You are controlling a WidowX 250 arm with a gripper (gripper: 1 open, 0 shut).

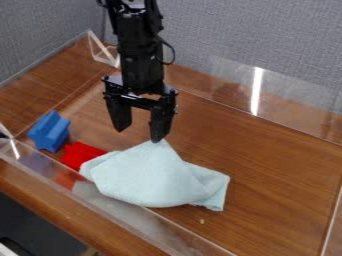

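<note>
My black gripper [139, 120] hangs over the wooden table, open, with its two fingers spread and nothing between them. Just below it lies a crumpled pale cloth [155, 178], its peak reaching up near the right fingertip; whether they touch I cannot tell. To the left of the cloth is a red block [79, 154], partly next to the cloth's edge. A blue block [48, 130] sits further left.
Clear low walls edge the table at the front left and back. The wooden surface [267, 160] to the right is free, as is the area behind the blue block.
</note>
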